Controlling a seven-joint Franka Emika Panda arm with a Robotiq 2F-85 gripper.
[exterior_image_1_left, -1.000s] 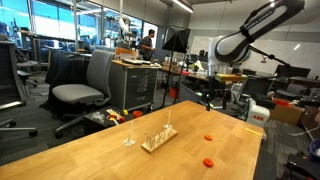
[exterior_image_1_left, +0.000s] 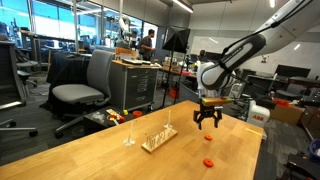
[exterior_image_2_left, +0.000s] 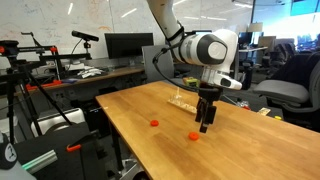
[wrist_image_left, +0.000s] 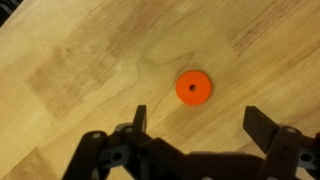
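Below my open gripper, an orange-red disc (wrist_image_left: 193, 88) with a small dark hole at its centre lies flat on the wooden table. In the wrist view it appears just beyond the line between the fingertips, with nothing held between them. Exterior view 1 has the gripper (exterior_image_1_left: 208, 124) hanging a little above the table, close over that disc (exterior_image_1_left: 208, 138). A second red disc (exterior_image_1_left: 208, 162) lies farther toward the camera there. Exterior view 2 also has both: the nearer disc (exterior_image_2_left: 194, 135) by the gripper and the other disc (exterior_image_2_left: 155, 123) to its left.
A light wooden rack with pegs (exterior_image_1_left: 158, 138) stands left of the gripper in exterior view 1. Thin upright stands (exterior_image_1_left: 129, 138) are near it, one farther left and one behind. The table's left and front areas (exterior_image_1_left: 90, 160) are bare.
In exterior view 1 my gripper has come down and somewhat left, from high at the table's back right to just over the nearer disc. Both discs and the rack have stayed put.
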